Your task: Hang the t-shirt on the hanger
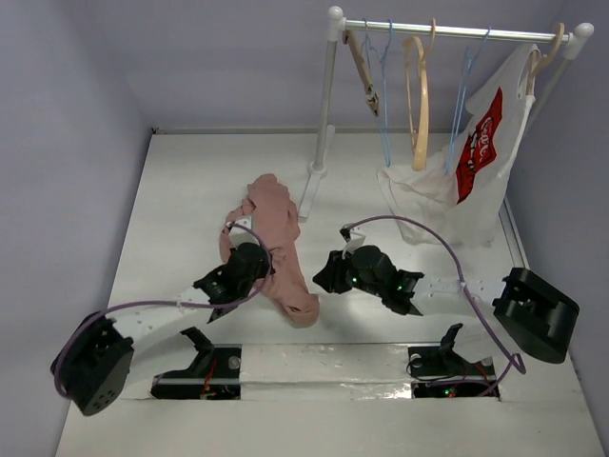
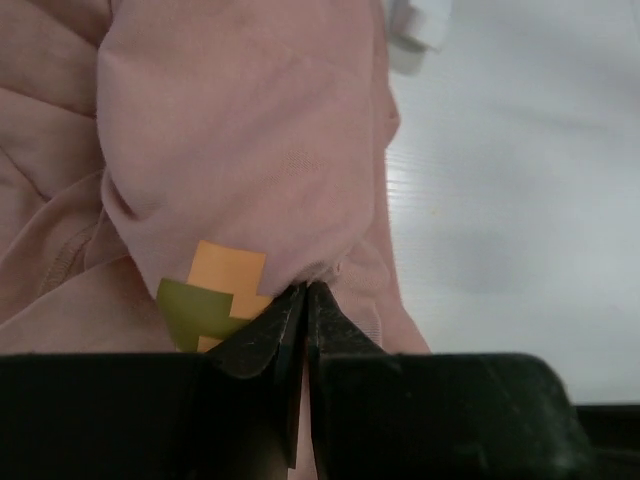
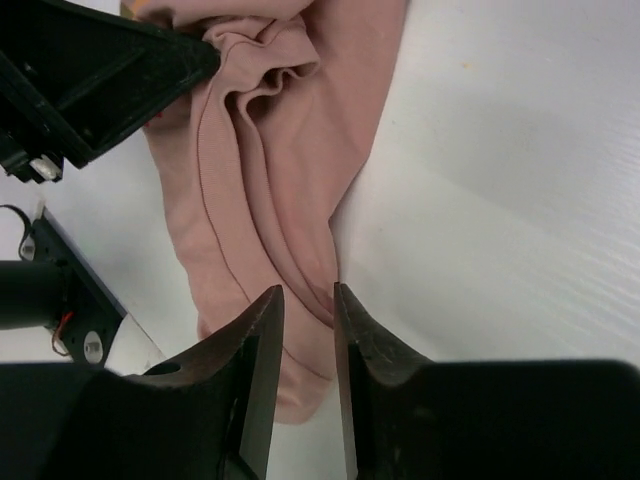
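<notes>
A pink t-shirt [image 1: 271, 214] lies crumpled and lengthwise on the left half of the table. At its middle, my left gripper [image 1: 270, 268] is shut; in the left wrist view its fingertips [image 2: 318, 300] pinch a gathered fold of the pink cloth [image 2: 250, 130]. An orange and olive print shows beside them. My right gripper [image 1: 319, 282] is to the right of the shirt's lower end, narrowly open, and the right wrist view shows its fingers [image 3: 262, 345] apart with no cloth held. Wooden hangers [image 1: 421, 105] hang from the rack's rail.
The white rack [image 1: 457, 29] stands at the back right, one foot [image 1: 312, 186] close to the shirt. Blue hangers [image 1: 384, 105] and a white shirt with a red print [image 1: 479, 143] hang there. Bare table lies between the right gripper and the rack.
</notes>
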